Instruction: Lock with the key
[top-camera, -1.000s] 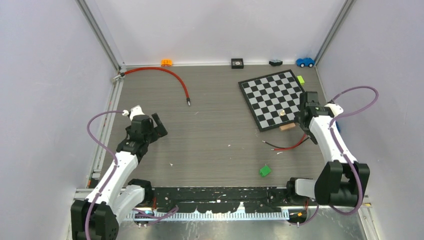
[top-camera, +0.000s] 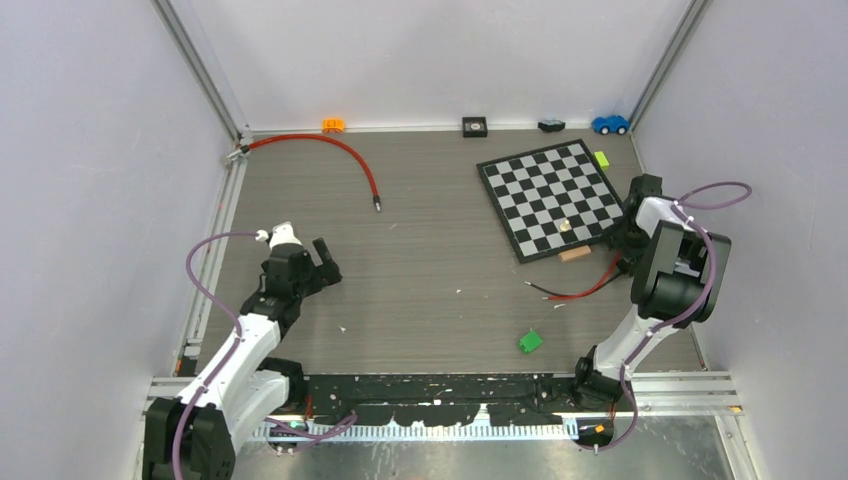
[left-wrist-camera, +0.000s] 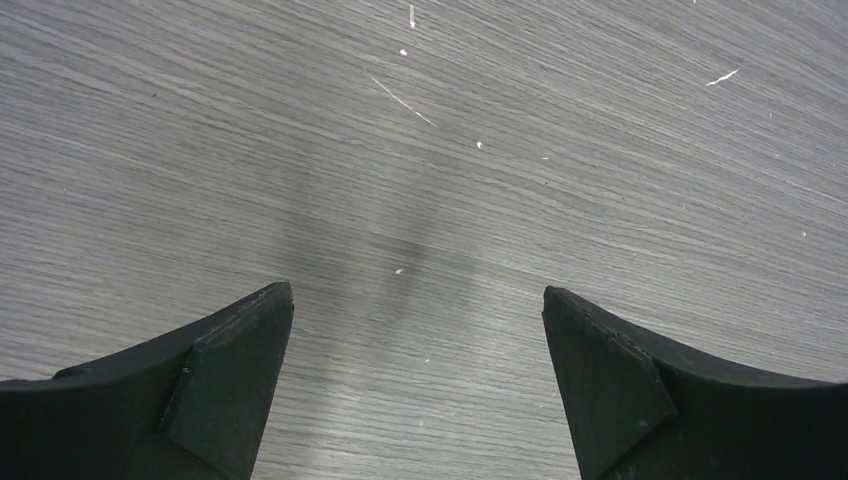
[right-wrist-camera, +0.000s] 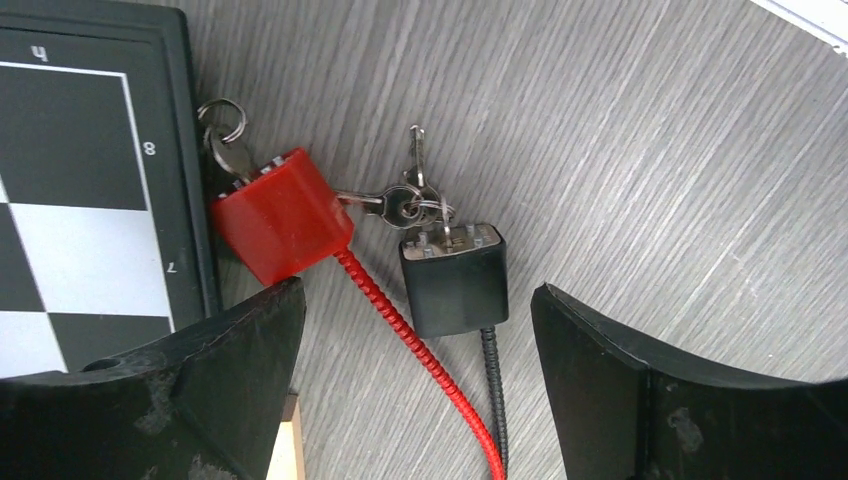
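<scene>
In the right wrist view a red padlock (right-wrist-camera: 280, 215) with a key at its top and a black padlock (right-wrist-camera: 455, 285) lie side by side, each on a cable, with several keys (right-wrist-camera: 400, 205) on rings between and above them. My right gripper hangs over them, fingers apart around the black padlock and red cable, holding nothing visible; in the top view it hides the padlocks. My left gripper stands open over bare table at the left, nothing between its fingers.
The chessboard (top-camera: 495, 200) borders the padlocks, with a wooden block (top-camera: 575, 254) beside it. A green piece (top-camera: 530, 341) lies near the front. A red hose (top-camera: 335, 147) lies at the back left. The middle of the table is clear.
My right arm has folded and swung over the padlocks by the board's right side. My left arm has shifted slightly to the right.
</scene>
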